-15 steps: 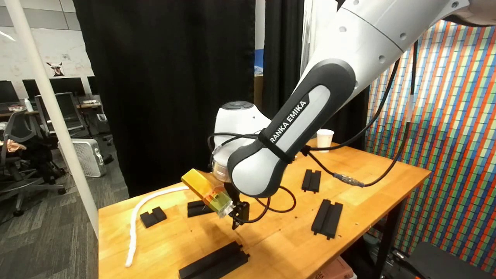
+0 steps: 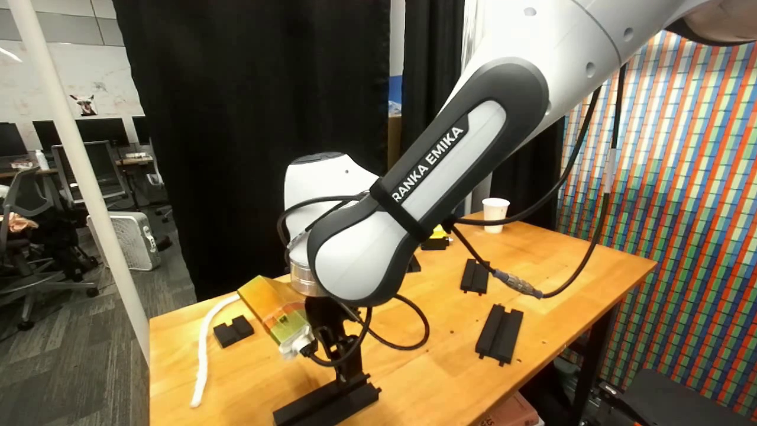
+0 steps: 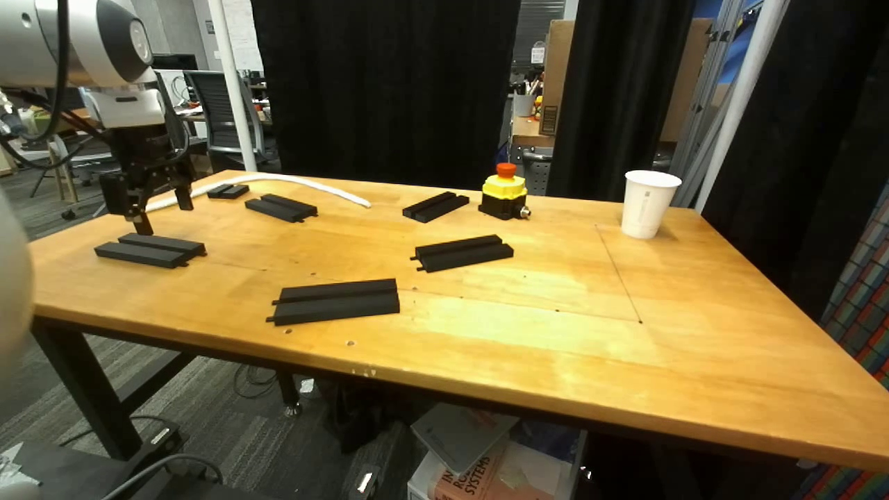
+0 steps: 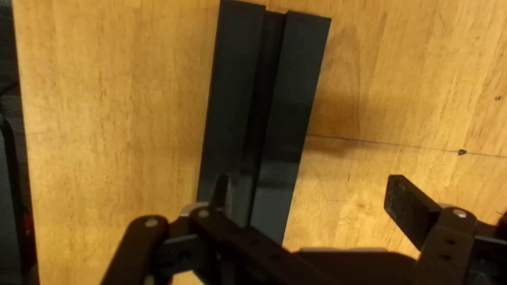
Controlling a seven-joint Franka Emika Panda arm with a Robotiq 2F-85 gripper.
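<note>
A long black grooved piece [image 2: 323, 404] lies flat at the near end of the table in exterior view 1. The same grooved piece [image 3: 148, 250] is at the left in exterior view 2. My open gripper [image 3: 162, 215] points down close by it, holding nothing. In the wrist view the gripper straddles one side of the grooved piece [image 4: 259, 118]: the left finger [image 4: 219, 194] overlaps its groove, while the right finger [image 4: 409, 206] is over bare wood. Whether a fingertip touches the piece, I cannot tell.
Similar black pieces [image 3: 337, 301] [image 3: 463, 253] [image 3: 435, 207] [image 3: 280, 207] lie apart, with a shorter one [image 3: 228, 192] farther back. A white tube [image 3: 292, 178] curves behind. The yellow-red stop button [image 3: 504, 193] and white cup [image 3: 648, 204] stand far off. Bare wood fills the right half.
In exterior view 1 my arm has shifted left and the gripper has come across to the long grooved piece at the near end. The pieces on the table appear unmoved.
</note>
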